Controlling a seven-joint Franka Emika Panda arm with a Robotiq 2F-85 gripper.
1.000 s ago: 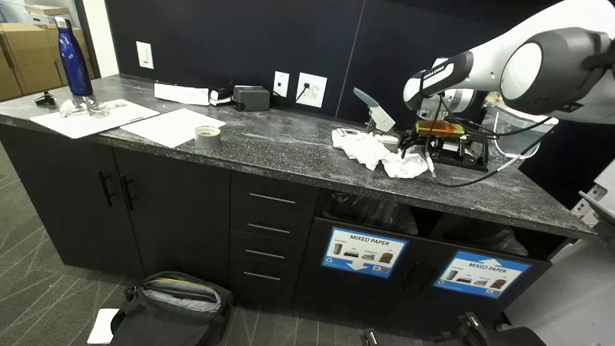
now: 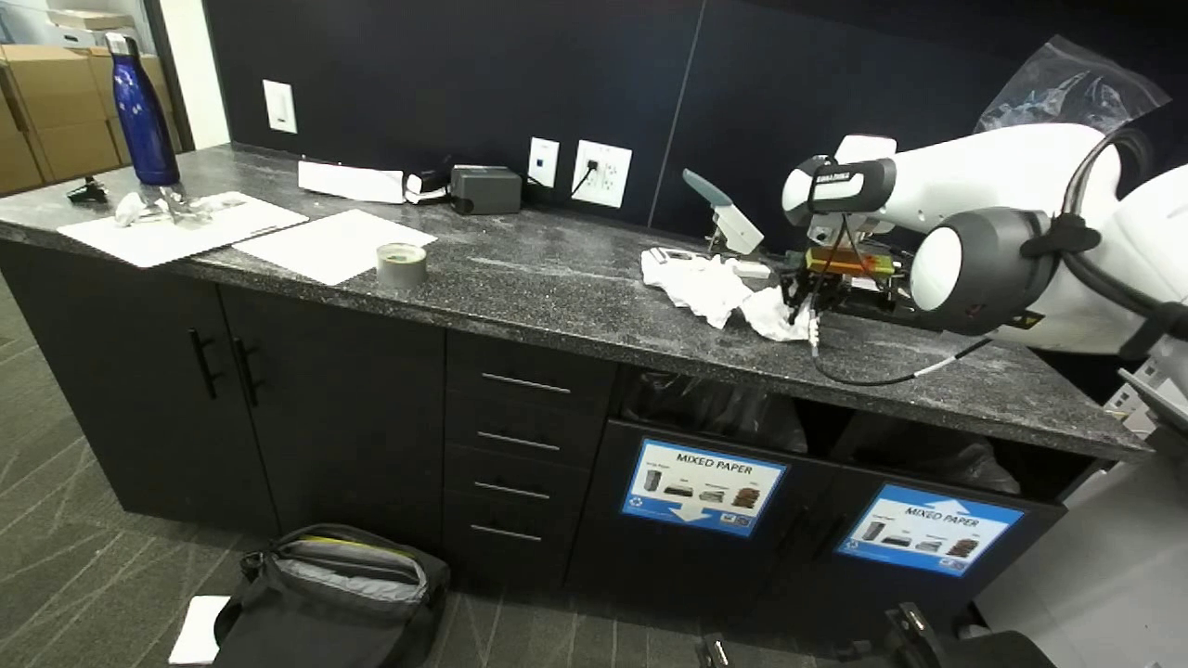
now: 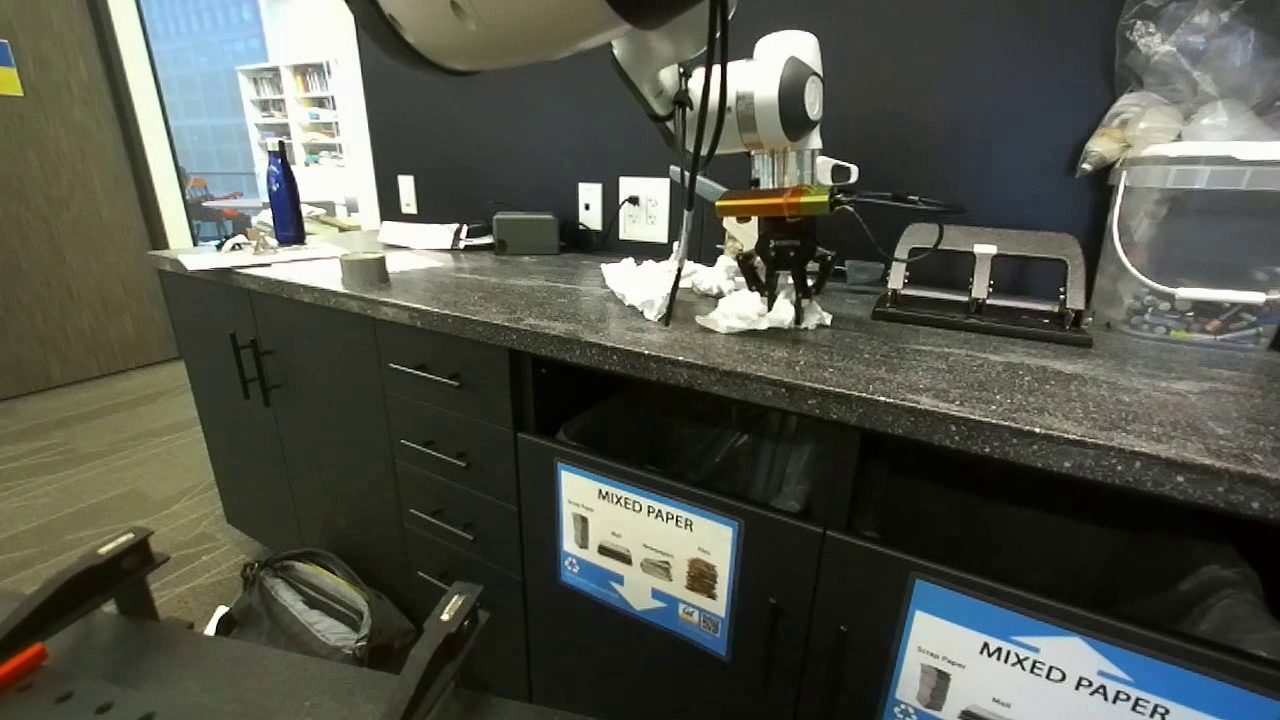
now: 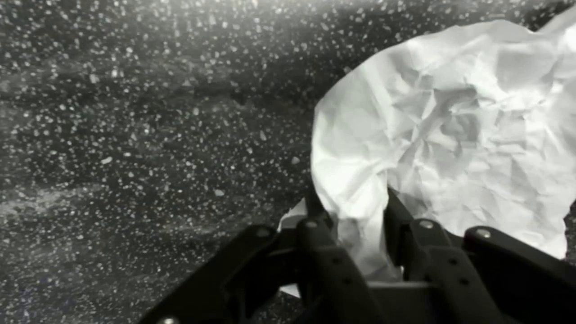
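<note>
In the wrist view a large crumpled white paper [image 4: 459, 135] fills the right side. My gripper is part open, its two black fingers standing on either side of a folded edge of that paper. Whether both fingers press on the fold cannot be told. In exterior view 2 the gripper [image 3: 788, 314] points straight down, its tips at the crumpled paper [image 3: 734, 316] on the counter. A second crumpled white piece [image 3: 638, 286] lies to its left.
A black hole punch [image 3: 986, 282] and a clear bin [image 3: 1188, 252] stand right of the gripper. Tape roll [image 2: 401, 265], flat white sheets [image 2: 329, 247] and a blue bottle [image 2: 143, 117] are far left. The middle of the counter [image 2: 546, 267] is clear.
My gripper has come lower and slightly towards the counter's front edge, onto the nearer crumpled paper. The forearm has dropped too. Other objects look unmoved.
</note>
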